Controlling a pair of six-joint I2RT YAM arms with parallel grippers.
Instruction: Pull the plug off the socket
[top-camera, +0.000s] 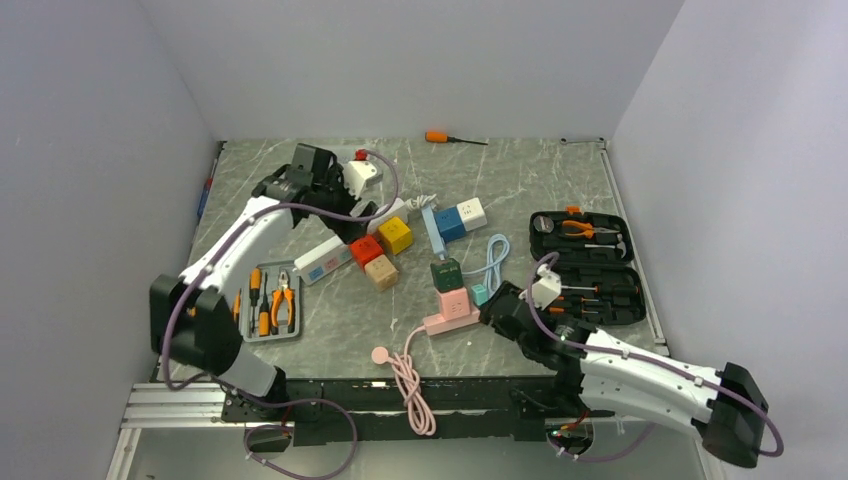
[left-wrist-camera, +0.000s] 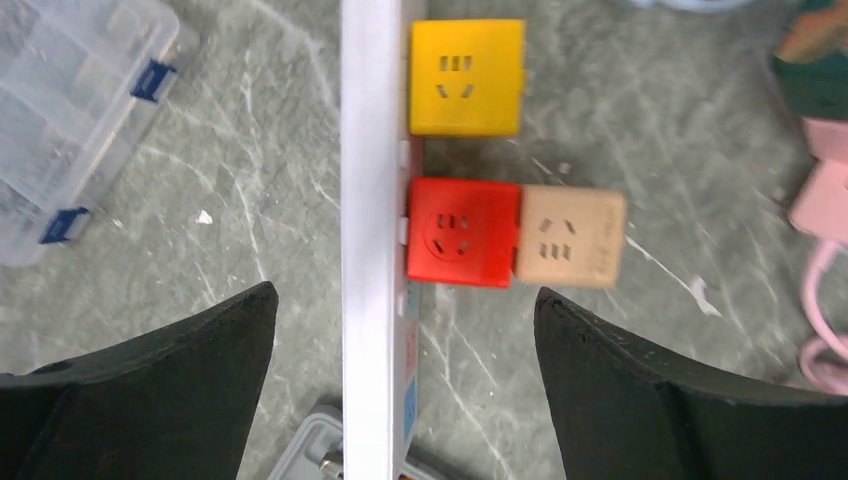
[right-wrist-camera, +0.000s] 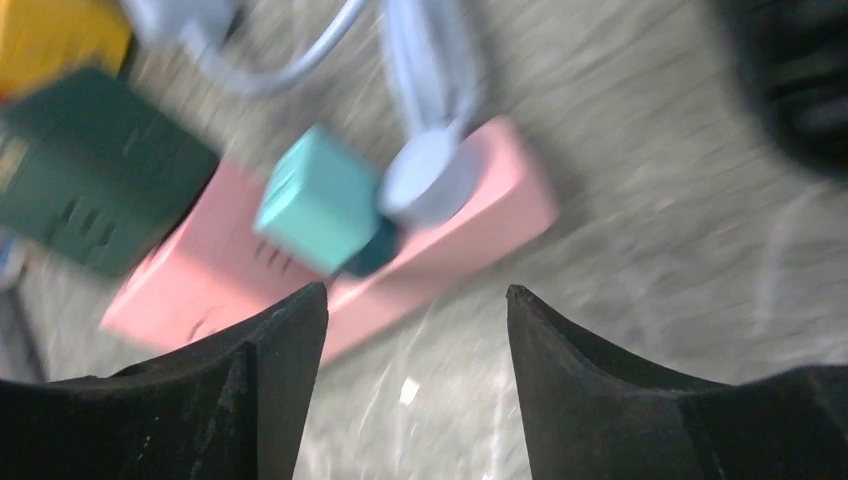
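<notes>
My left gripper hangs open over a long white power strip (left-wrist-camera: 370, 250), with yellow (left-wrist-camera: 465, 78), red (left-wrist-camera: 460, 232) and beige (left-wrist-camera: 570, 236) cube plugs along its side. My right gripper stands with fingers apart, empty, near a pink power strip (top-camera: 450, 322). In the blurred right wrist view, that strip carries a dark green plug (right-wrist-camera: 100, 175), a pink block (right-wrist-camera: 200, 270) and a teal plug (right-wrist-camera: 320, 200), beside a round pale blue plug (right-wrist-camera: 430, 180). Blue (top-camera: 450, 225) and white (top-camera: 471, 214) cubes stand behind.
An open black toolbox lies at right, a grey tool tray (top-camera: 260, 330) at left, a clear box (left-wrist-camera: 80, 110) behind my left gripper. An orange screwdriver (top-camera: 436, 137) lies at the back; pink cable (top-camera: 410, 390) runs over the front edge.
</notes>
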